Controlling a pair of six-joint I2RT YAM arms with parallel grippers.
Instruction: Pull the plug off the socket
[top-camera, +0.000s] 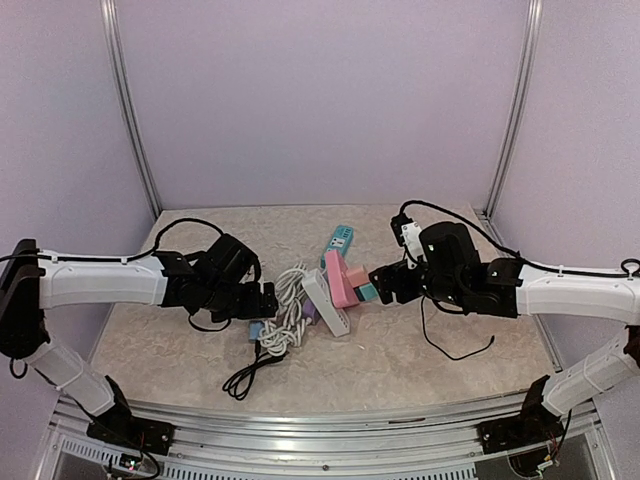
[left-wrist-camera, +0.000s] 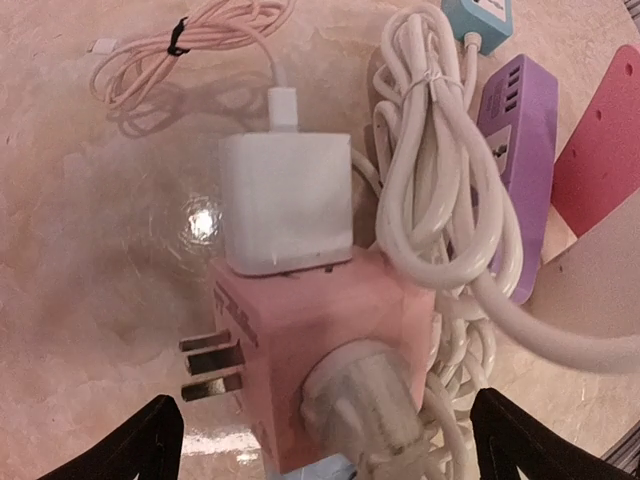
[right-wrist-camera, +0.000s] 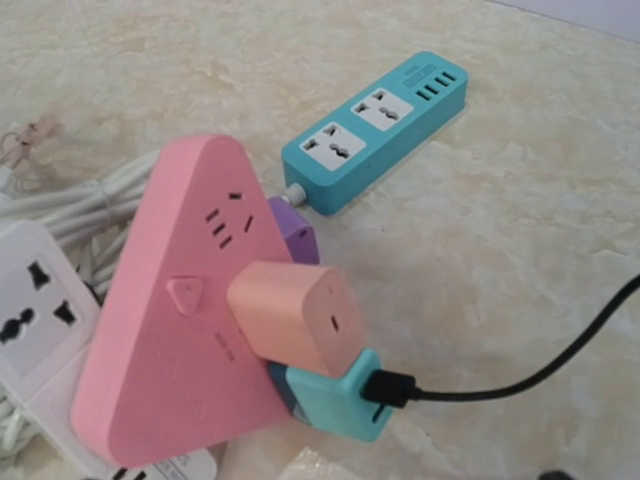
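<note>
A pink triangular socket block (right-wrist-camera: 180, 350) stands on the table, with a peach plug (right-wrist-camera: 300, 315) and a teal plug (right-wrist-camera: 335, 400) in its side. A black cable (right-wrist-camera: 500, 392) runs from the teal plug. My right gripper (top-camera: 385, 285) is open just right of these plugs; contact cannot be judged, and only a dark fingertip (right-wrist-camera: 555, 476) shows in its wrist view. In the left wrist view, a pink cube (left-wrist-camera: 320, 320) with bare prongs carries a white adapter (left-wrist-camera: 288, 200) and a whitish plug (left-wrist-camera: 360, 400). My left gripper is open, its fingers either side of the cube's near end.
A bundle of white cord (left-wrist-camera: 430, 150) lies against the cube's right. A white power strip (top-camera: 325, 302) leans by the pink block, and a teal strip (top-camera: 338, 240) lies behind. Black cable (top-camera: 245, 380) is coiled in front. The table's right side is mostly clear.
</note>
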